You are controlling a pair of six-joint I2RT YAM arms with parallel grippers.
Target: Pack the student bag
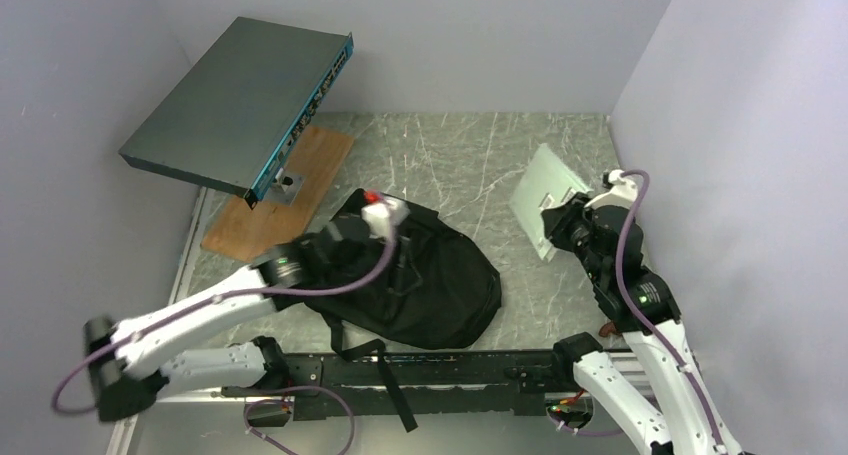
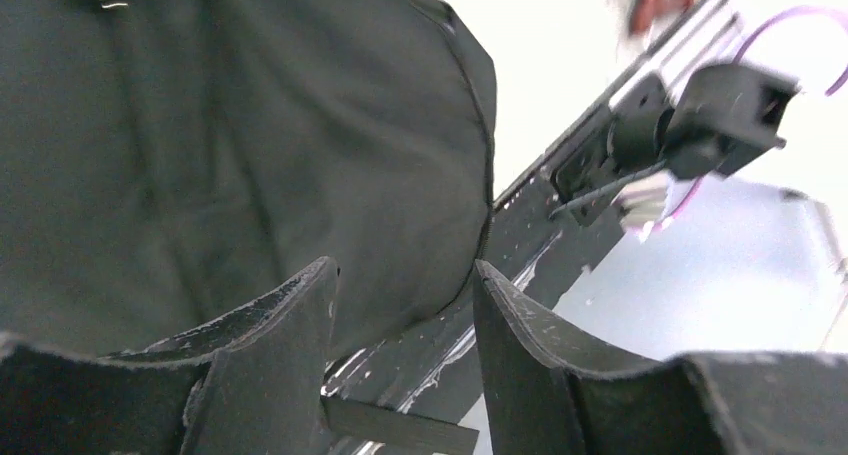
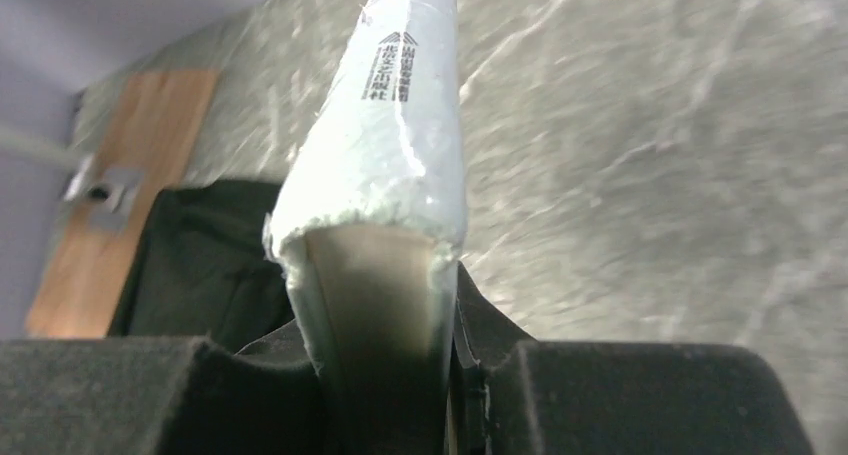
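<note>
A black fabric bag (image 1: 440, 295) lies flat at the front centre of the marble table, its straps hanging over the front edge. My left gripper hangs over it, open with nothing between its fingers, blurred in the top view. My right gripper (image 1: 555, 215) is at the table's right side, shut on a pale, plastic-wrapped flat package (image 3: 370, 155) with printed labels, held tilted clear of the bag. The package fills the middle of the right wrist view.
A wooden board (image 1: 320, 165) with a metal plate lies at the left, partly under a raised dark rack device (image 1: 240, 95). Bare table (image 1: 450, 155) shows behind the bag. Walls close in on left, back and right.
</note>
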